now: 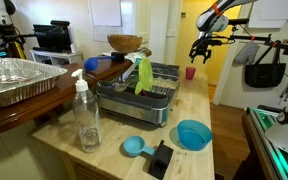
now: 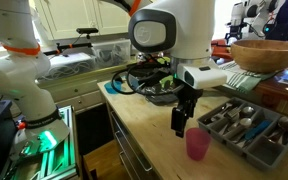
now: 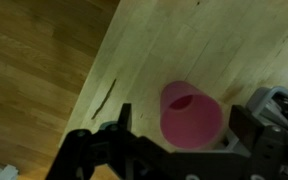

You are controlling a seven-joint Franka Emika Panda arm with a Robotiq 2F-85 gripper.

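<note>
A pink cup [image 2: 198, 144] stands upright on the wooden counter [image 2: 144, 130], close to the counter's front corner in exterior view 2. In the wrist view the cup [image 3: 191, 118] appears between the two dark fingers, its opening facing toward the camera. My gripper [image 2: 185, 112] is open and hangs just above and beside the cup, holding nothing. Exterior view 1 shows the cup [image 1: 190, 73] small at the far end of the counter, below the arm.
A grey cutlery tray [image 2: 246, 130] with utensils lies right beside the cup. Behind it are a wooden bowl [image 2: 268, 55] and a dish rack [image 1: 139, 95]. A blue bowl [image 1: 194, 135] and a soap bottle [image 1: 87, 115] stand at the counter's other end. Bare wood lies left of the cup.
</note>
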